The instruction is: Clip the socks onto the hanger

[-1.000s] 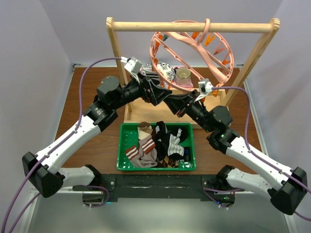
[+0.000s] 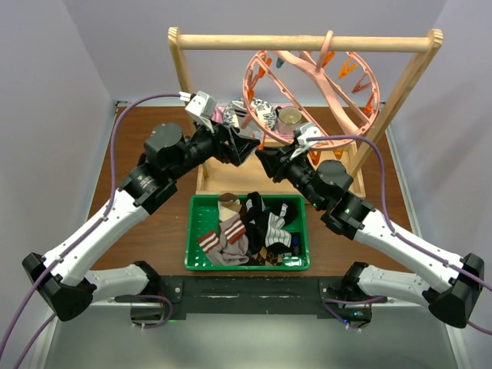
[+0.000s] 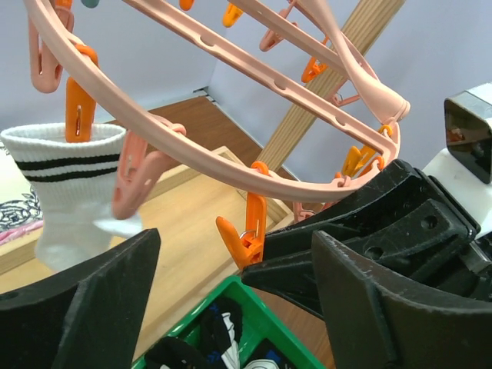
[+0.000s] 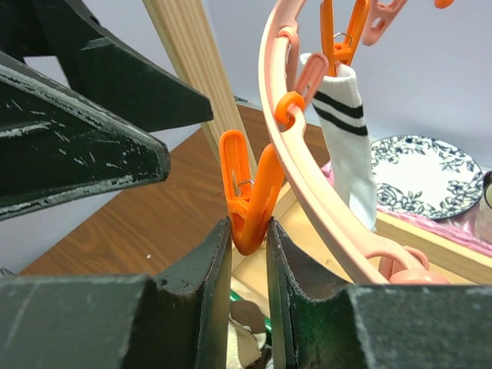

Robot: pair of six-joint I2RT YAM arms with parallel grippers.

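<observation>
The pink round hanger (image 2: pixel 323 69) hangs from the wooden frame. A white striped sock (image 3: pixel 73 200) hangs in an orange clip (image 3: pixel 79 108). Another orange clip (image 4: pixel 247 200) on the near rim holds no sock. My right gripper is at that clip's lower end, its fingers close around it in the right wrist view; how tightly is unclear. My left gripper stands open facing the same clip, with nothing seen between its fingers.
A green bin (image 2: pixel 194 231) of loose socks sits below the hanger on the wooden table (image 2: pixel 131 246). A patterned plate (image 4: pixel 419 177) and a mug (image 2: pixel 289 115) stand behind.
My left gripper has drawn slightly left and back from the hanger. My right arm has shifted slightly, and the hanger has swung a little to the right.
</observation>
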